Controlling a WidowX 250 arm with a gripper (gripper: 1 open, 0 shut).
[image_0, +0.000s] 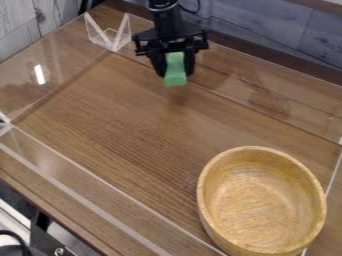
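Note:
The black gripper hangs from the top centre of the camera view over the back of the wooden table, shut on an upright green block. A large tan round bowl sits at the front right.
A clear plastic object stands at the back left. The wooden table is clear across its middle and left. A grey wall runs along the back.

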